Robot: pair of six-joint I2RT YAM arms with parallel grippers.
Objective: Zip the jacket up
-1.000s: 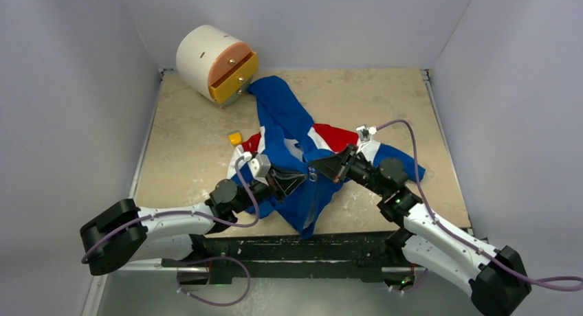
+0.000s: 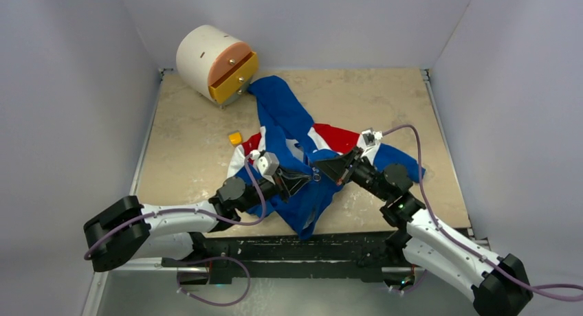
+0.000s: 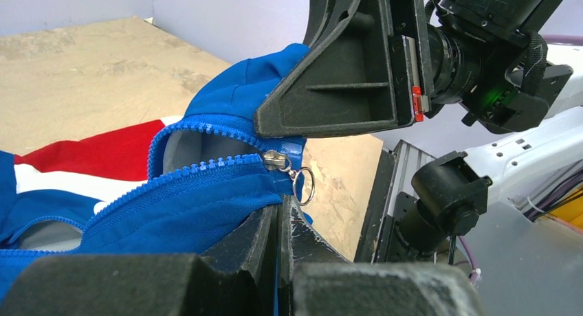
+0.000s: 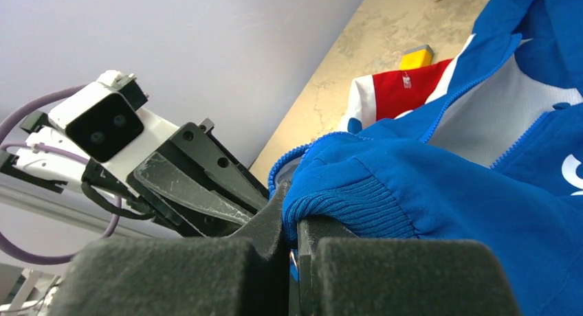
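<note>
The blue jacket (image 2: 306, 209) lies on the table with red and white bands on its sleeves. In the left wrist view, the metal zipper slider (image 3: 275, 160) sits near the end of the front opening, with a ring pull (image 3: 308, 186) hanging from it. The tooth rows stand apart to the left of the slider. Just below it, my left gripper is shut on the jacket's blue edge. On the other side of the slider, my right gripper is shut on jacket cloth by the ribbed hem (image 4: 344, 209). The fingers partly hide the pinched cloth.
A white drum-shaped cabinet (image 2: 201, 49) with a yellow drawer front stands at the back left. Beside the jacket's left sleeve is a small yellow block (image 2: 235, 138). Table surface is free at the back right. Both arms' fingertips are close together.
Both grippers have shifted slightly to the right, and the ring pull and held cloth have moved with them. Both stay shut.
</note>
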